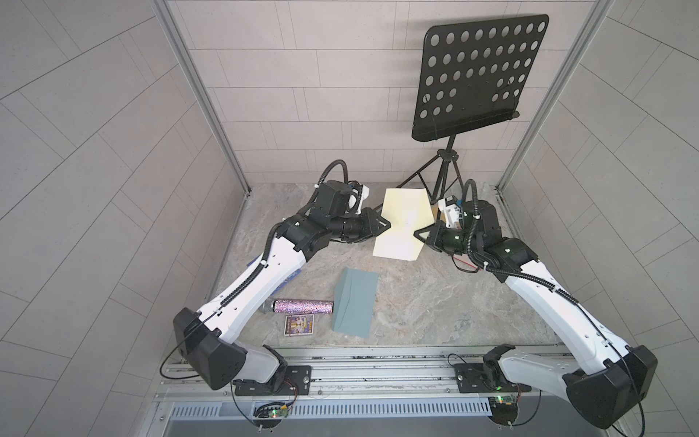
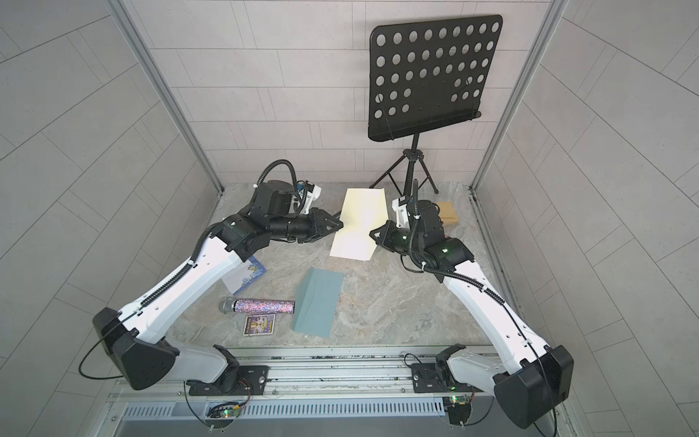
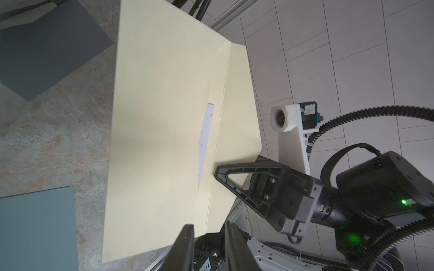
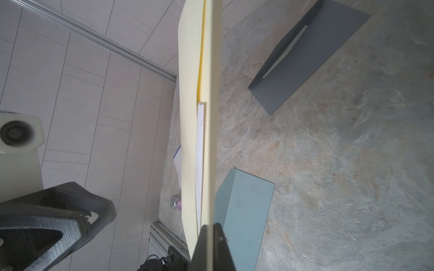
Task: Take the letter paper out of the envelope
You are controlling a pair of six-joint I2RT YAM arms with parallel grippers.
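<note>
A cream envelope (image 1: 402, 224) hangs above the table between my two arms. My right gripper is shut on its edge at the flap side; in the right wrist view the envelope stands edge-on between the fingers. White letter paper shows as a narrow strip in the slot beside the fold; most of it is hidden inside, and it also shows as a pale strip (image 4: 199, 153) in the right wrist view. My left gripper is part open, its tips close to the envelope's other side. Whether they touch it, I cannot tell.
A teal envelope (image 1: 355, 302), a glittery microphone (image 1: 302, 306) and a small card (image 1: 298, 325) lie at the front left. A dark grey envelope (image 4: 307, 54) lies further back. A music stand (image 1: 480, 76) rises behind. The front right of the table is clear.
</note>
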